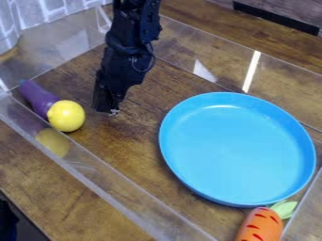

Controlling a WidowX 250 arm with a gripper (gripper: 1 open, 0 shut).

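Note:
My black gripper [108, 96] hangs low over the wooden floor of the clear-walled enclosure, up and to the right of a yellow ball-like object [67, 116] and a purple eggplant-like object [37, 95] at the left. Its fingertips are dark and small, so I cannot tell how far apart they are. A large blue plate [236, 149] fills the right side. An orange carrot toy [259, 225] with a green top lies at the bottom right.
Transparent walls [126, 184] border the workspace. Bare wood lies between my gripper and the plate and in the area behind the plate.

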